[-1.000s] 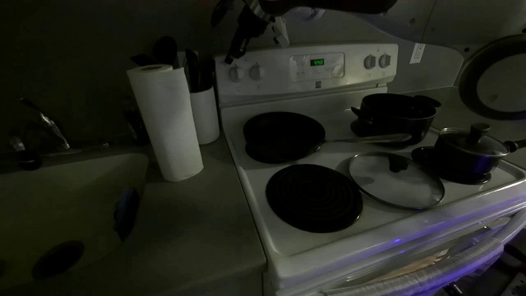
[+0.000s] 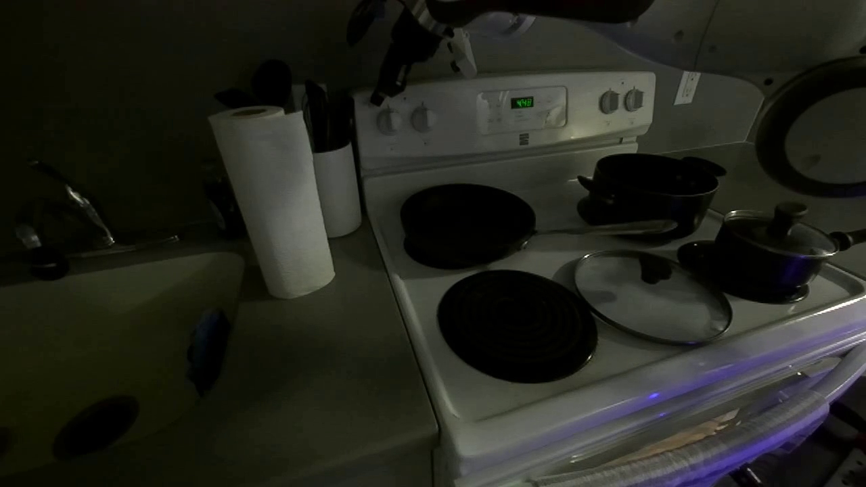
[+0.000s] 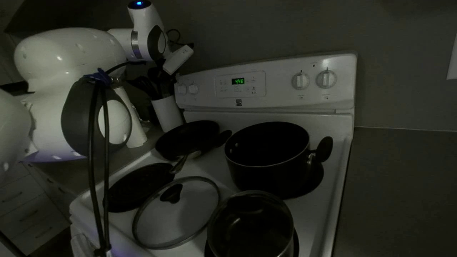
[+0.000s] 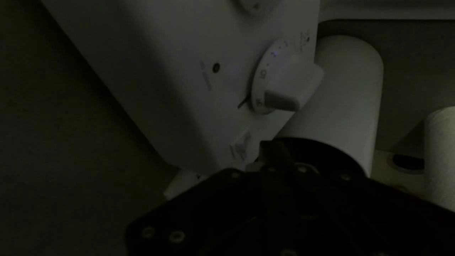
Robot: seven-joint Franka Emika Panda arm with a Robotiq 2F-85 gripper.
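Observation:
High over the left end of the stove's control panel (image 2: 523,113), my dark gripper (image 2: 379,99) points down and to the left. It is shut, and nothing shows between its fingers. Just below its tip is the leftmost white knob (image 2: 390,121), with a second knob (image 2: 423,118) to its right. Close up in the wrist view, a knob (image 4: 294,81) with a numbered dial stands beyond the tip of the gripper, apart from it as far as I can tell. The dim light hides much of the fingers.
A white utensil crock (image 2: 337,195) and a paper towel roll (image 2: 276,203) stand left of the stove. The burners carry a frying pan (image 2: 467,223), a large pot (image 2: 657,191) and a lidded saucepan (image 2: 767,251). A glass lid (image 2: 641,304) lies near the front.

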